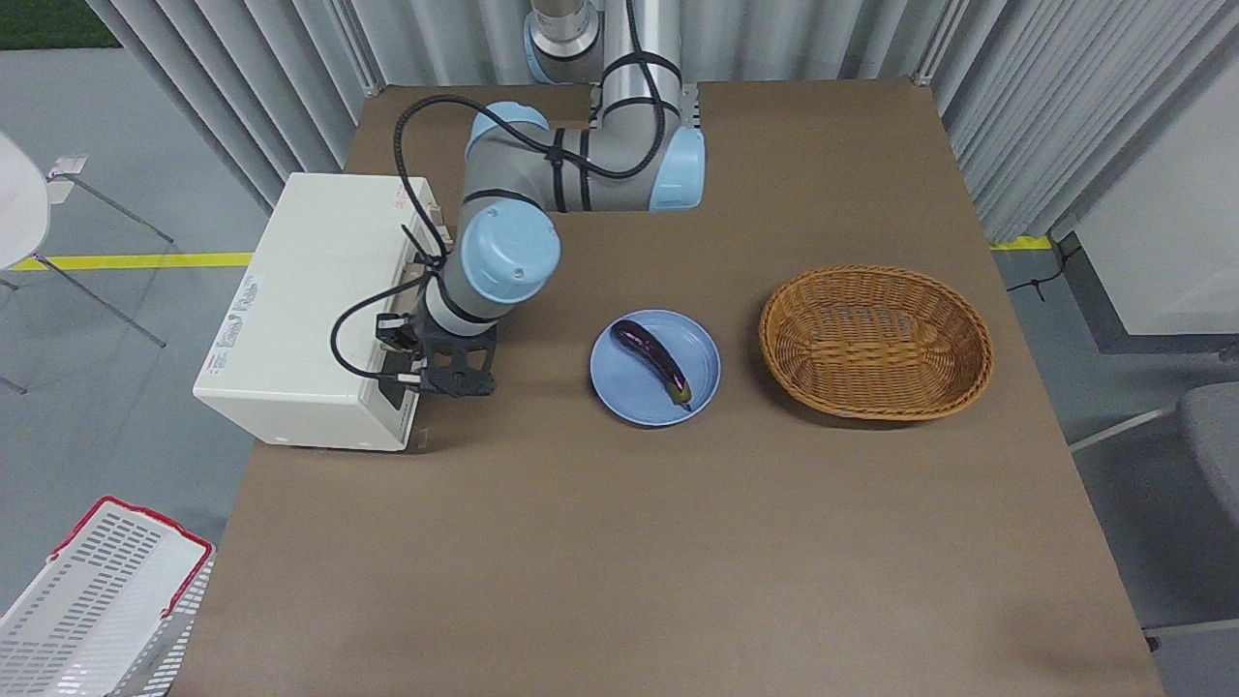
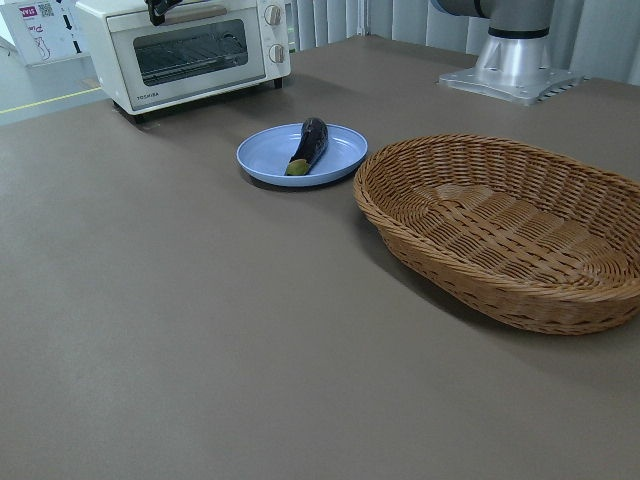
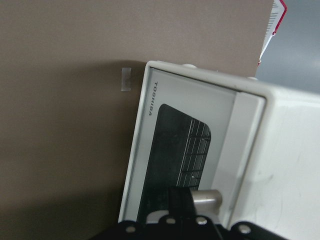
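Observation:
My black gripper (image 1: 453,366) hangs at the front edge of the white Toshiba oven (image 1: 296,314), which has its door shut. In the wrist view the gripper's black body sits over the metal door handle (image 3: 207,199); whether it grips it cannot be told. In the left view only a dark bit of the gripper shows at the top of the oven (image 2: 200,60). An eggplant (image 1: 650,358) lies on a blue plate (image 1: 627,401) to the right of the oven.
A wicker basket (image 1: 877,343) stands right of the plate. The front half of the brown table (image 1: 662,558) is clear. A white crate with red rim stands on the floor at lower left.

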